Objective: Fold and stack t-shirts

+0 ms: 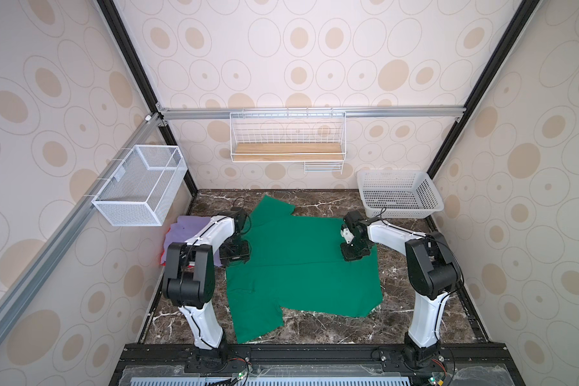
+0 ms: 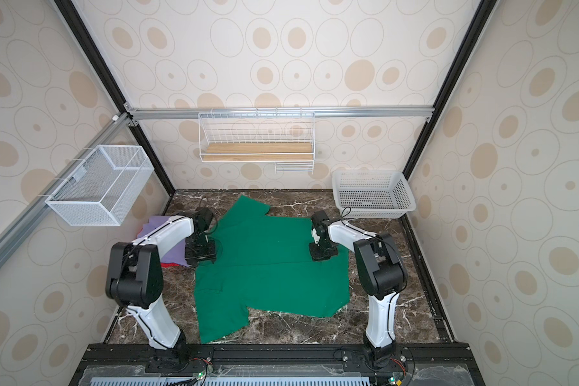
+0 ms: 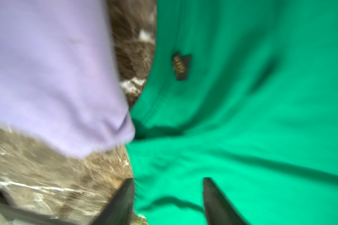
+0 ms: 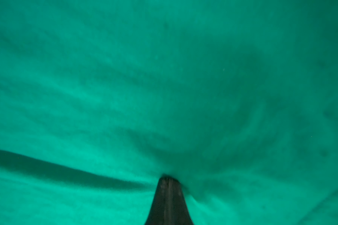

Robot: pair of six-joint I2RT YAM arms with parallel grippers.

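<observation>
A green t-shirt (image 1: pixel 302 283) lies spread across the middle of the table, its collar side to the left with a small dark label (image 3: pixel 180 66) showing. My left gripper stands open over the shirt's left edge, its fingers apart with no cloth visibly pinched between them. Over the right part of the shirt, my right gripper is shut, with creases in the green fabric meeting at its fingertips. A shallow crease runs across the shirt between the two grippers. Left of the shirt lies a purple cloth (image 1: pixel 185 230), partly hidden by the left arm.
Red cloth (image 2: pixel 171 264) peeks out under the purple one. A white basket (image 1: pixel 400 212) sits at the back right. Wire shelving (image 1: pixel 288 157) hangs on the back wall, and a wire basket (image 1: pixel 135 215) on the left wall. Bare marble shows along the front.
</observation>
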